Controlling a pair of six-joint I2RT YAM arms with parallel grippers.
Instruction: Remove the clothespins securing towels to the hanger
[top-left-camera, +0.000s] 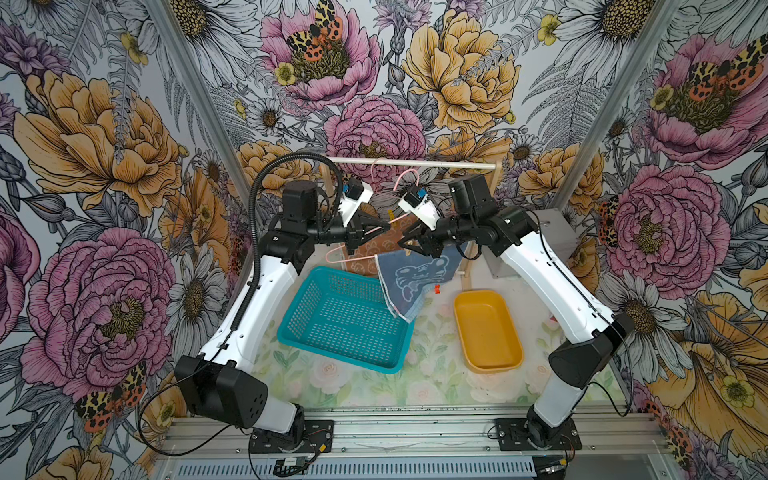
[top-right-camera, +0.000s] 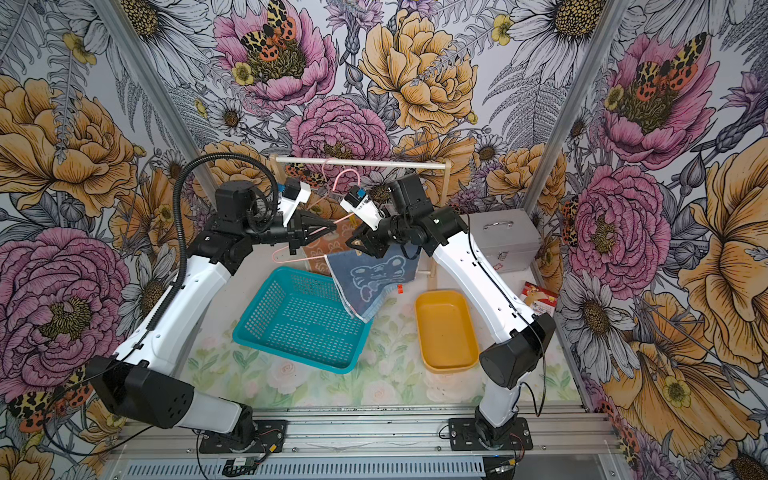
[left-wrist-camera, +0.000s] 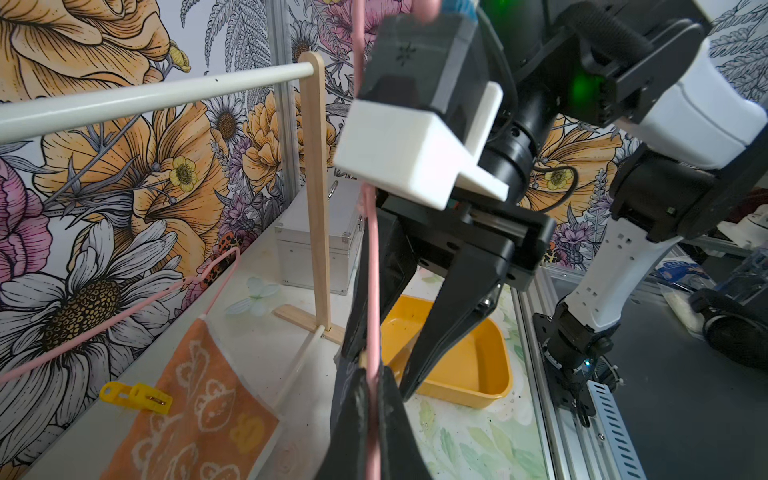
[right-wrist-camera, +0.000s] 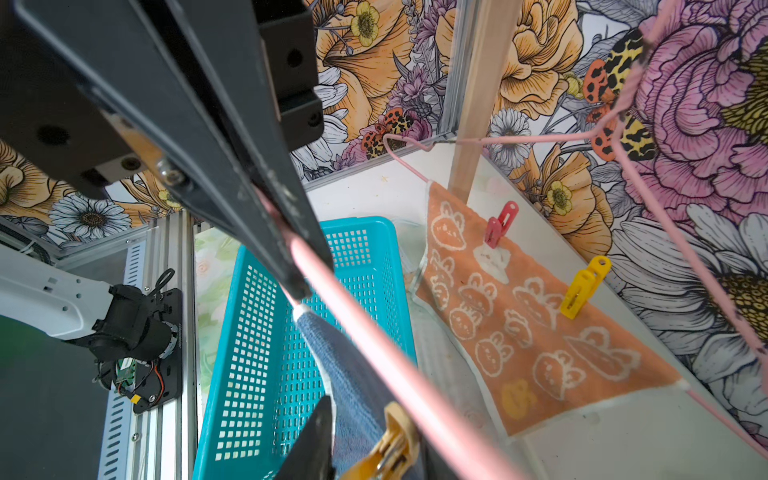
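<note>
A pink hanger hangs from the rail (top-left-camera: 416, 164), with an orange towel (right-wrist-camera: 516, 328) on it. A red clothespin (right-wrist-camera: 497, 225) and a yellow clothespin (right-wrist-camera: 585, 286) grip the orange towel. My left gripper (top-left-camera: 384, 228) is shut on another pink hanger's bar (right-wrist-camera: 360, 328). My right gripper (top-left-camera: 408, 240) is beside it at a blue towel's top edge; in the right wrist view a wooden-yellow clothespin (right-wrist-camera: 384, 448) on that towel sits between its part-open fingers.
A teal basket (top-left-camera: 288, 328) stands front left, a yellow tray (top-left-camera: 488, 328) front right, a metal box (top-right-camera: 500, 236) back right. A small red object (top-right-camera: 400, 289) lies on the table between basket and tray.
</note>
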